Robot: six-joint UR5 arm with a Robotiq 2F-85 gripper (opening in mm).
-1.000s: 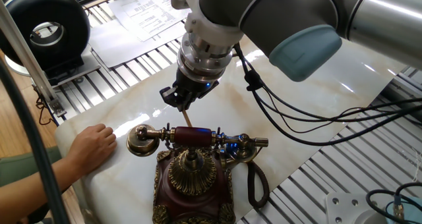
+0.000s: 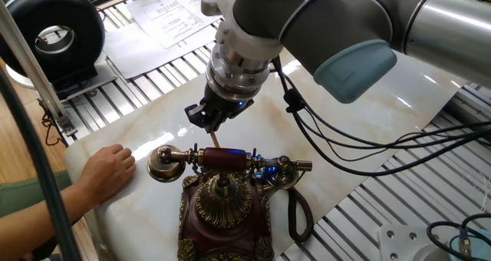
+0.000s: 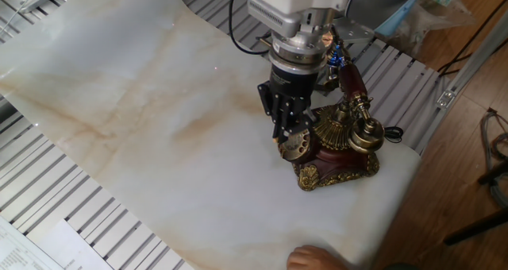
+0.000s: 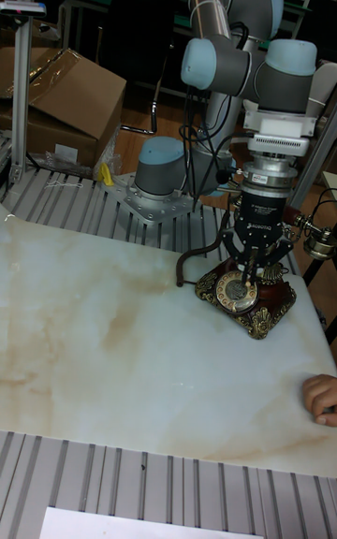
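Note:
An antique-style rotary telephone, dark red with brass trim, stands on the marbled sheet. Across its top rests the handset. In exterior view 2 my gripper points down right at the edge of the round dial, partly covering it. From the black fingers a thin tan stick sticks out towards the dial side, its lower part hidden behind the handset in exterior view 1. The fingers look closed around this stick. The dial also shows under the gripper in exterior view 3; contact between stick and dial cannot be made out.
A person's hand rests on the sheet beside the telephone. Black cables hang from the arm. The marbled sheet is clear over a wide area. Papers lie beyond its edge.
My gripper has come down slightly, and less of the stick shows above the handset. The telephone and the person's hand have stayed put.

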